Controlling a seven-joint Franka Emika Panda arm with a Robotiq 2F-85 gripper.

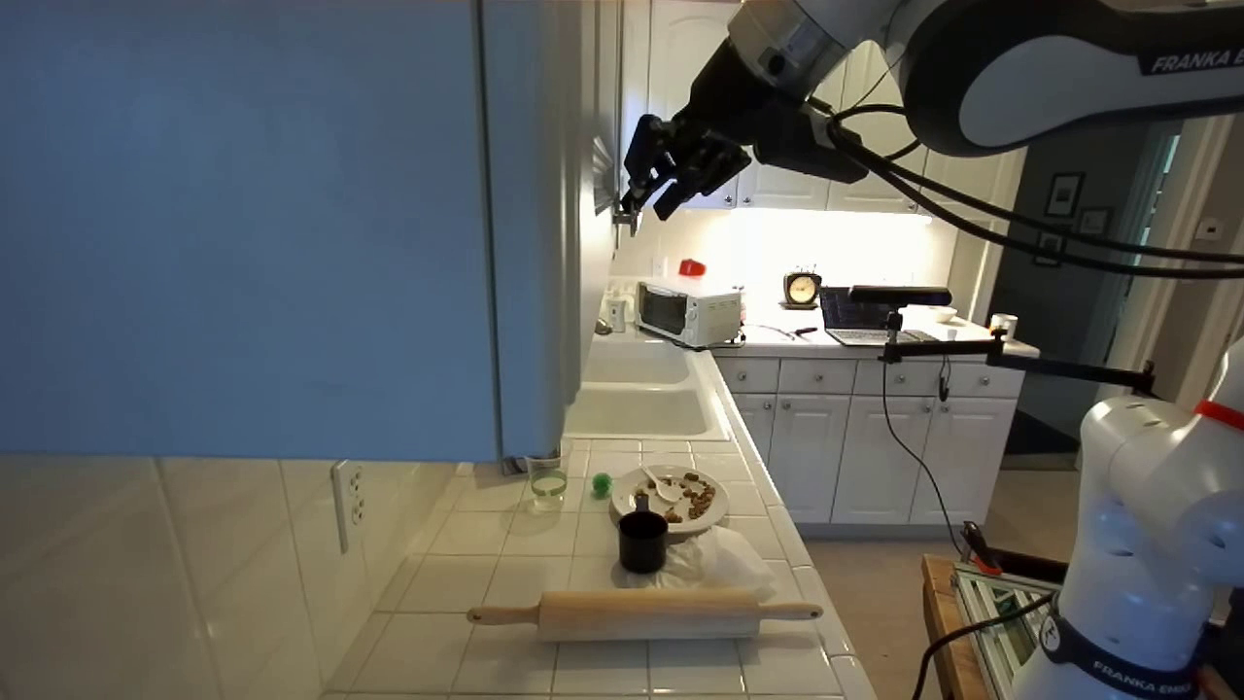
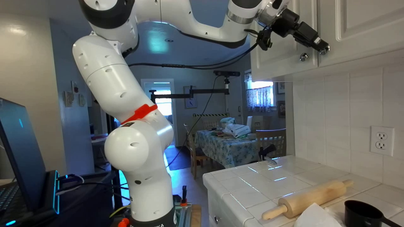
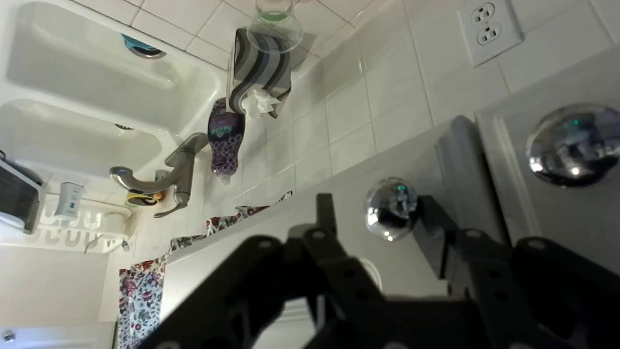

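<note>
Two round chrome knobs show on the white cabinet doors in the wrist view. The nearer-to-centre knob lies between the fingers of my gripper. It sits close against the right-hand finger, with a visible gap to the left-hand one. The fingers are part open. In the second exterior view the gripper reaches up to the cabinet front, its tips at a knob. From the first exterior view, the gripper is beside the cabinet door's face. Whether the right finger touches the knob, I cannot tell.
Another knob stands to the right on the neighbouring door. Far below on the counter are a rolling pin, a black cup and a plate with food bits. The air between gripper and counter is free.
</note>
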